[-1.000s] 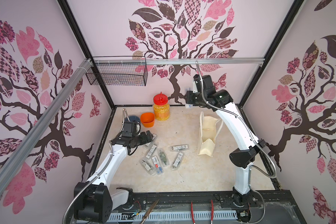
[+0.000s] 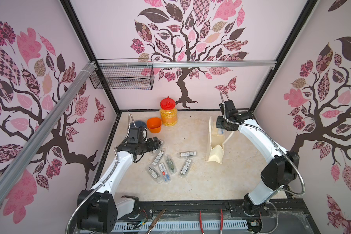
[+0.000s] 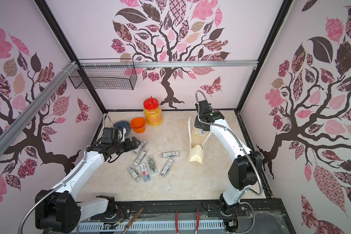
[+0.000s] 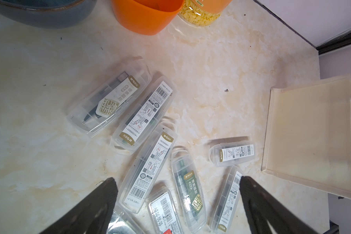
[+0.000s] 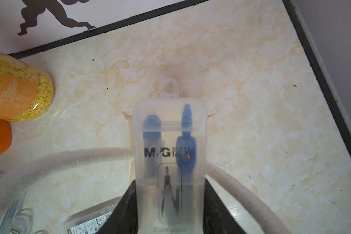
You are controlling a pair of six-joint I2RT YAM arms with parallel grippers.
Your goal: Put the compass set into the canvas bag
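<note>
My right gripper is shut on a clear compass set (image 5: 169, 136) with blue compasses, held upright over the mouth of the cream canvas bag (image 2: 215, 155); the bag's handles rise on both sides of the case. In the top views the case is partly behind the gripper. My left gripper is open and empty above several cased compass sets (image 4: 145, 167) lying on the left and middle of the table.
A lidded jar of yellow bits (image 2: 168, 115), an orange bowl (image 2: 154, 126) and a blue bowl (image 3: 122, 125) stand at the back left. A wire basket (image 2: 122, 78) hangs above. The right table is clear around the bag.
My right gripper is now further right and lower, with the compass set between the bag's handles instead of above the back of the table. The left arm is unchanged.
</note>
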